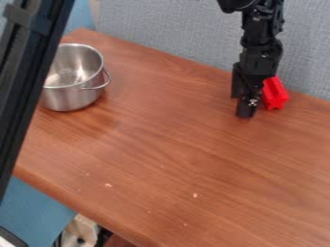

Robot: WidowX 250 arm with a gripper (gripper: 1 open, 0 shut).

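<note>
My black gripper (246,96) hangs at the back right of the table, its tips down at the wooden surface. A red object (275,94) sits right beside it, against or just behind its right side. Whether the fingers hold it or are open cannot be made out. A steel pot (73,80) with wire handles stands at the left of the table.
The wooden table (168,174) is clear across its middle and front. A grey padded wall (168,24) runs along the back. A dark frame (26,87) crosses the left edge of the view.
</note>
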